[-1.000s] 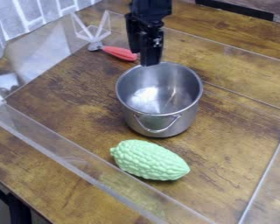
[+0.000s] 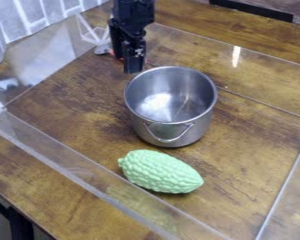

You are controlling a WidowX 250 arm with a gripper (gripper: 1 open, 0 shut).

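The black gripper [image 2: 132, 58] is at the top centre, low over a red object [image 2: 113, 52] that it largely hides, just behind and left of a steel pot [image 2: 171, 105]. Whether its fingers are open or shut is unclear. A pale green bumpy vegetable [image 2: 160, 172] lies on the wooden table in front of the pot.
Clear plastic walls [image 2: 65, 154] edge the wooden surface [image 2: 65, 103] at the front and left, with another edge at the right. The wood left and right of the pot is clear.
The gripper has moved left, away from above the pot's back, to over the red object, now mostly hidden. The pot and green vegetable have not moved.
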